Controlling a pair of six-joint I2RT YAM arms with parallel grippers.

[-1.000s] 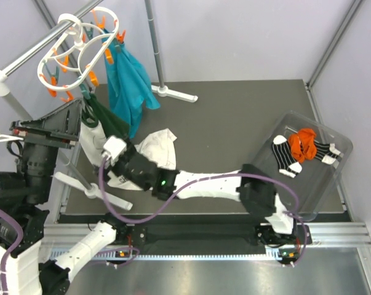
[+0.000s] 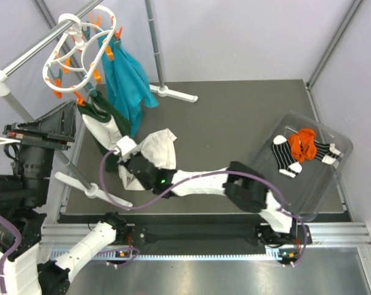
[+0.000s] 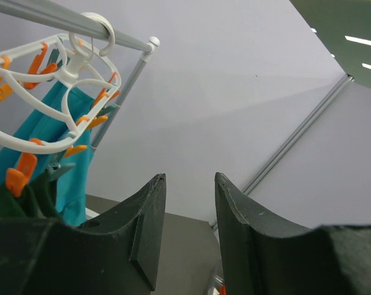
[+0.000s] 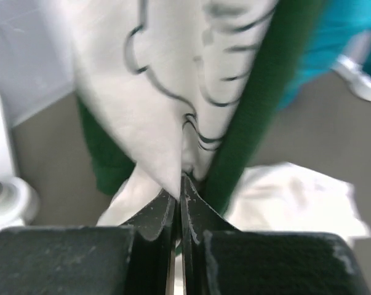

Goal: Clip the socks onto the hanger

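Note:
The white hanger (image 2: 48, 64) with orange and teal clips hangs from the rail at the upper left. Clipped to it are a teal cloth (image 2: 125, 77) and a dark green and white garment with black lines (image 4: 167, 80). Folds of that garment run down to the fingertips of my right gripper, which appears shut on it below the hanger. My left gripper is partly open and empty, left of the hanger's front end. Striped socks (image 2: 283, 155) and orange socks (image 2: 303, 145) lie in the clear bin.
The clear bin (image 2: 294, 195) stands at the right of the grey table. The cream lower part of the hanging green-and-white garment shows behind my right arm. Stand poles and feet (image 2: 176, 94) flank the hanging cloths. The middle of the table (image 2: 222, 129) is bare.
My right gripper moved a little to the right below the clips. The hanger has tilted, its front end shifting right. The green and white garment has shifted. The left arm barely moved.

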